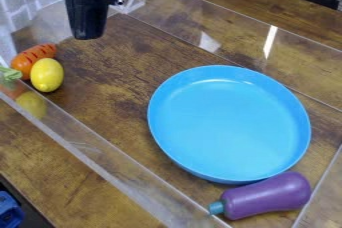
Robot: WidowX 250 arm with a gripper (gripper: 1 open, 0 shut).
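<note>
My gripper (88, 12) hangs at the top left, raised above a carrot (35, 58) and a yellow lemon (47, 75) on the wooden floor of a clear-walled enclosure. It looks shut, with nothing visible held; its dark body hides the fingertips' detail. The carrot lies just behind the lemon, its green top at the left. A large blue plate (227, 122) occupies the right middle, and a purple eggplant toy (265, 196) lies at the lower right.
Transparent walls run along the back and the lower left. The floor between the lemon and the plate (127, 87) is clear. A dark blue object (8, 212) sits at the lower-left corner outside.
</note>
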